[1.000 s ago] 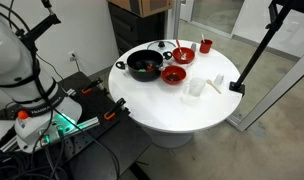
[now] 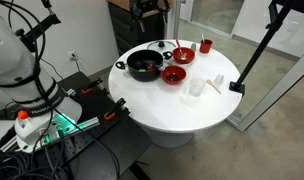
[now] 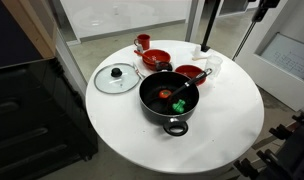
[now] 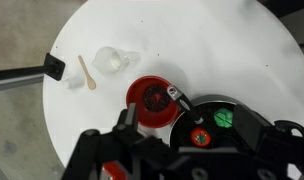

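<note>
My gripper (image 2: 150, 12) hangs at the top of exterior view 1, its dark fingers spread and apart. In the wrist view the gripper is open above the table, nothing seen held between its fingers. Under it stands a black pot (image 3: 152, 111) with two handles. Inside the pot lie a red item (image 3: 165, 94) and a green item (image 3: 179, 106). A black utensil (image 3: 189, 84) leans across the rim toward a red bowl (image 4: 139, 88). A dark shape shows inside that bowl; what it is cannot be told.
A glass lid (image 3: 116, 80) lies beside the pot. Toward the back are another red dish (image 3: 149, 57) and a red mug (image 3: 142, 43). A clear cup (image 3: 214, 63) stands past the bowl. The near part of the white table (image 2: 177, 115) is bare.
My gripper has come into view at the top of exterior view 1, where it was not seen about a second ago. The things on the table have not visibly moved.
</note>
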